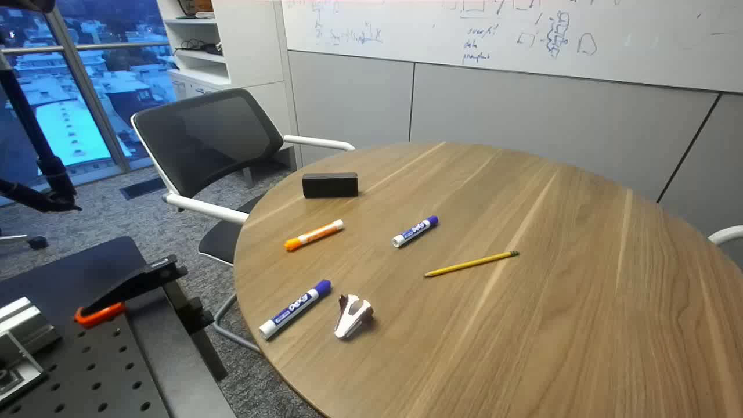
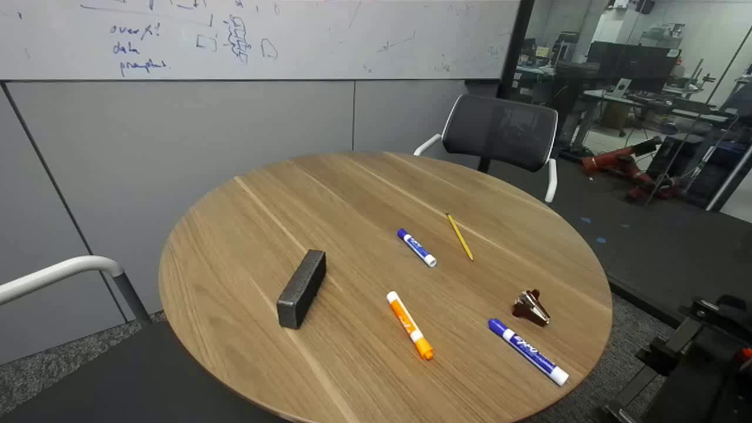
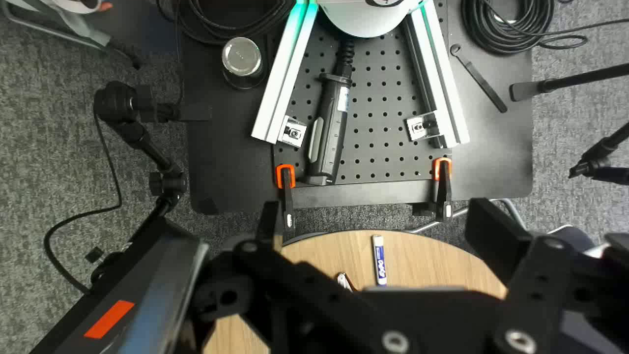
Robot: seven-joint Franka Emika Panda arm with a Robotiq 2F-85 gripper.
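Observation:
My gripper stands open high above the table edge, its two dark fingers wide apart with nothing held; neither exterior view shows it. On the round wooden table (image 1: 557,313) lie a large blue-capped marker (image 1: 295,310), a smaller blue-capped marker (image 1: 415,231), an orange marker (image 1: 314,235) and a yellow pencil (image 1: 472,264). A black eraser-like block (image 1: 330,185) rests near the far left rim. The staple remover (image 1: 353,316) sits beside the large marker. In the wrist view, that marker (image 3: 379,259) and part of the staple remover (image 3: 345,281) show below the fingers.
Beside the table is the dark robot stand (image 3: 230,165), with orange-tipped clamps (image 3: 286,177), a black handheld device (image 3: 328,130) and coiled cable (image 3: 510,23). One chair (image 1: 209,139) stands close to the rim; another chair (image 2: 500,130) is across the table. The right of the tabletop is clear in exterior view 1.

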